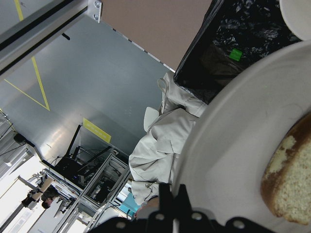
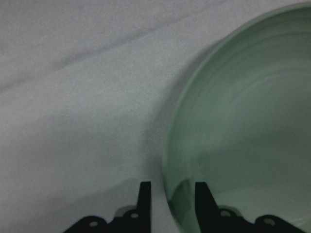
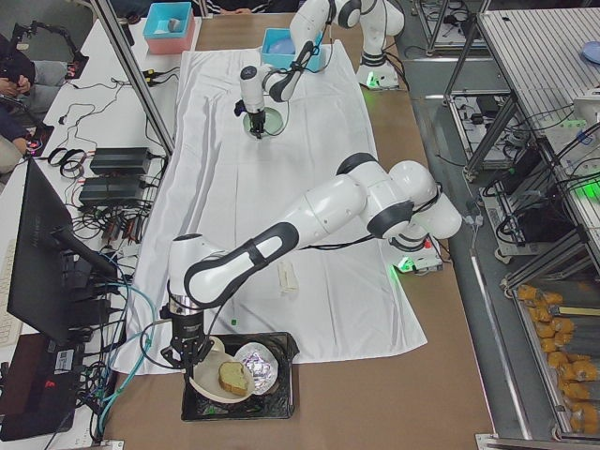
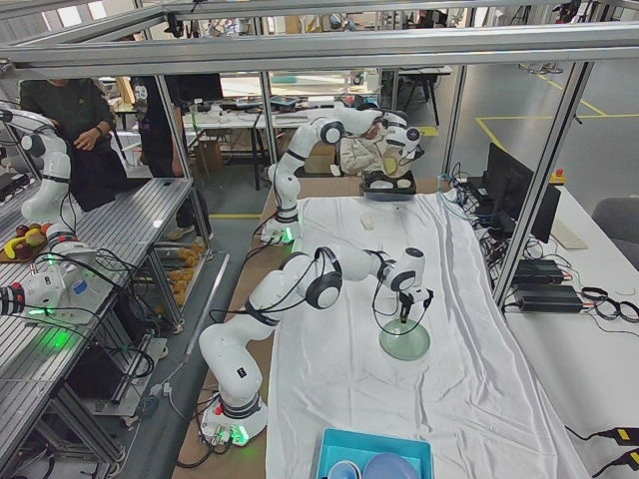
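My left gripper (image 3: 191, 361) is shut on the rim of a cream plate (image 1: 228, 160), which holds a bread slice (image 3: 232, 377) and is tipped over the black bin (image 3: 193, 408). A foil-covered round item (image 3: 258, 361) sits beside it in the bin. At the other end, my right gripper is open at the edge of a green plate (image 2: 248, 126) on the white cloth (image 2: 82, 121); its fingertips straddle the rim from above.
A blue tub (image 4: 374, 439) with dishes is behind the right arm. A monitor (image 3: 37, 262) and cables line one side, a metal frame table (image 3: 525, 75) the other. The middle of the cloth is mostly clear.
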